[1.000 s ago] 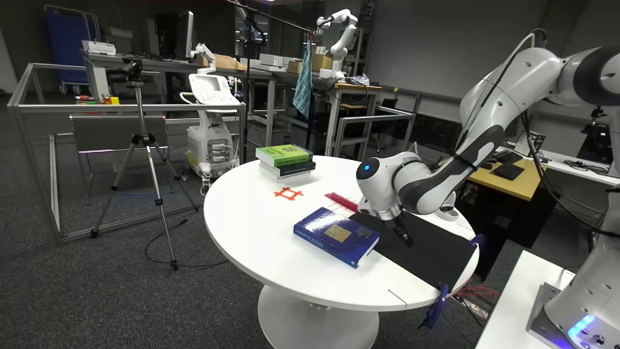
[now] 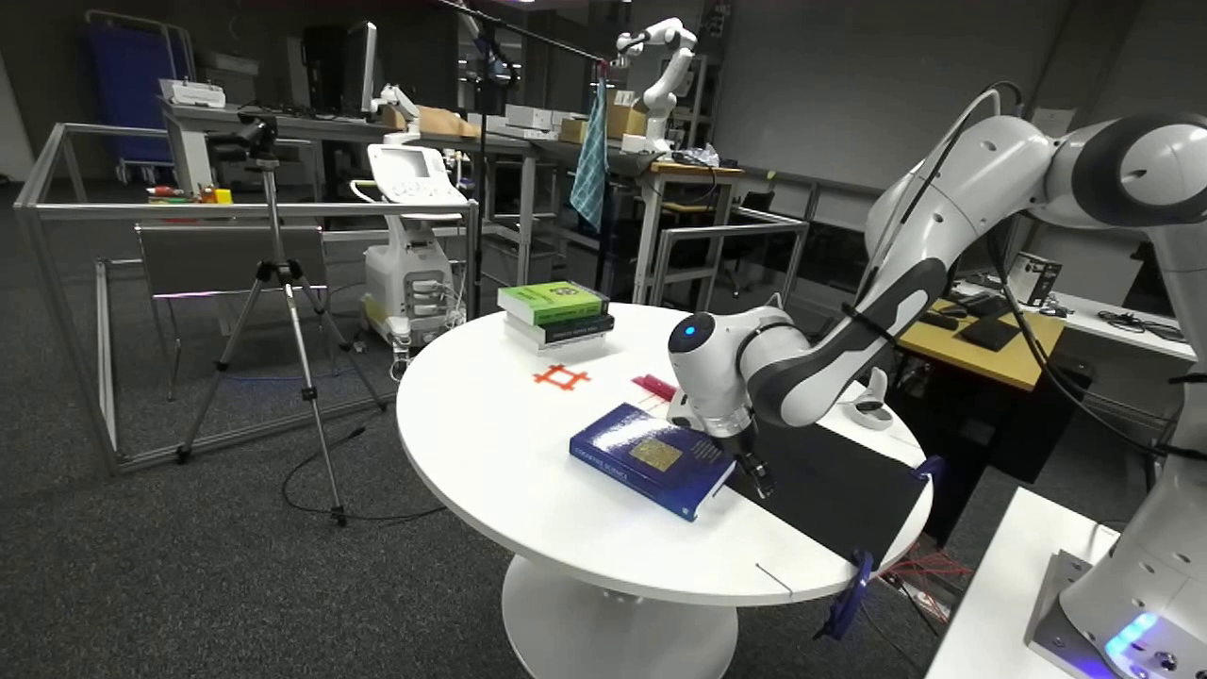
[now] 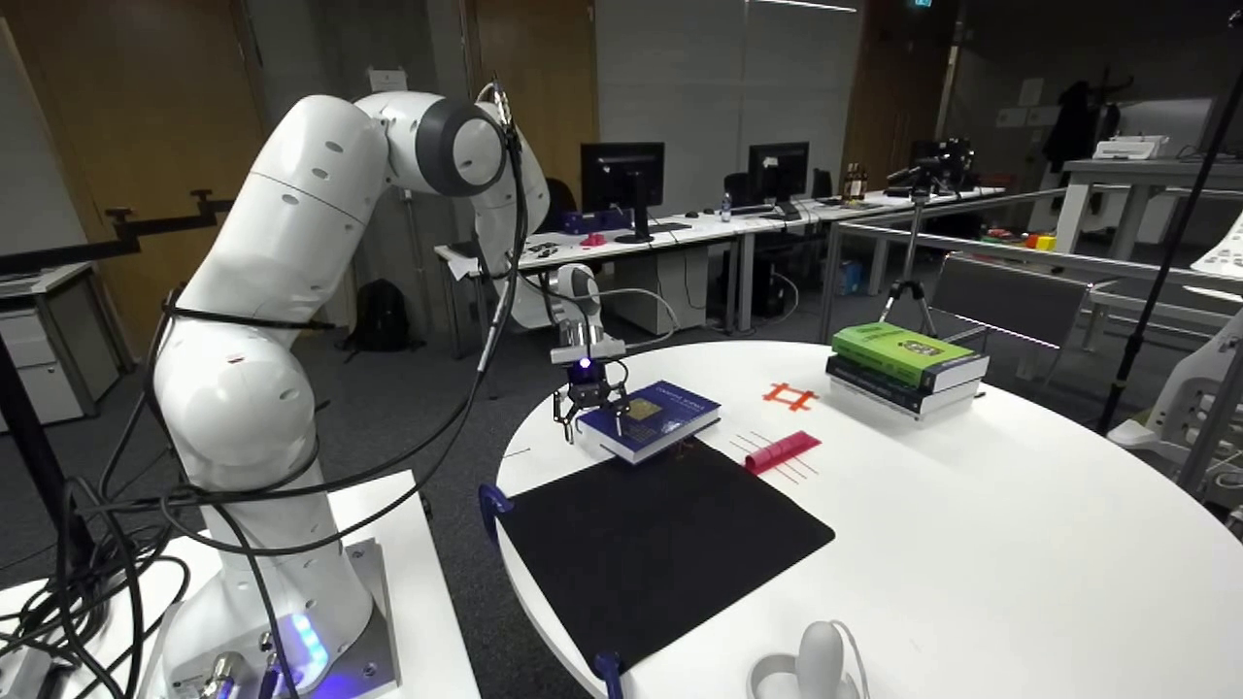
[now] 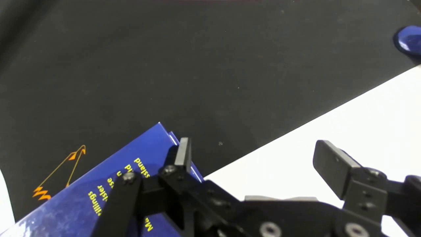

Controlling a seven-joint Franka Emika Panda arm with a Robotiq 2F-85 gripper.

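A thick blue book (image 2: 653, 457) lies flat on the white round table, partly over the edge of the black mat (image 3: 666, 548). My gripper (image 2: 755, 481) is low at the book's end, on the side nearer the arm's base in exterior view 1. In the wrist view the gripper is open, its fingers wide apart. The left finger (image 4: 182, 152) overlaps the book's corner in the picture; whether it touches cannot be told. Bare white tabletop and black mat show in the gap, with no object held. Part of the book's cover (image 4: 130, 173) is hidden behind the gripper.
A stack of books, green one on top (image 2: 552, 301), stands farther back. Near it are an orange hash-shaped marking (image 2: 561, 377) and a red object (image 3: 782, 450). Blue clamps (image 3: 494, 508) hold the mat at the table edge. A white controller (image 3: 821, 664) lies beyond the mat.
In exterior view 1 the arm and gripper have moved left and slightly down, from over the mat to the book's end. The book has shifted very slightly left.
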